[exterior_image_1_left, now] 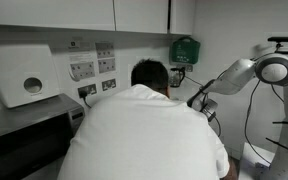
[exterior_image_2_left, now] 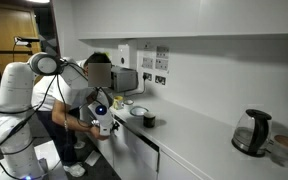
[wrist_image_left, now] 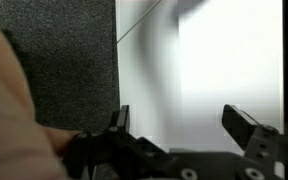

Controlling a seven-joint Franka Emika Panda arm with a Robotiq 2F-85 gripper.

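My gripper stands open in the wrist view, its dark fingertips wide apart at the lower edge. Behind the gap is a smooth white panel (wrist_image_left: 154,75), with nothing seen gripped. In exterior view 2 the gripper end of my arm (exterior_image_2_left: 106,127) is low, by the front of the white cabinets (exterior_image_2_left: 144,155) under the counter. A person in a white shirt (exterior_image_1_left: 139,140) blocks much of exterior view 1, hiding my gripper there; my arm (exterior_image_1_left: 224,82) shows at the right.
Skin of the person (wrist_image_left: 6,100) is close on the wrist view's left, over a dark grey surface (wrist_image_left: 69,50). On the counter (exterior_image_2_left: 199,135) are a dark mug (exterior_image_2_left: 149,119), a kettle (exterior_image_2_left: 251,132) and a pot (exterior_image_2_left: 285,150). The counter's middle is clear.
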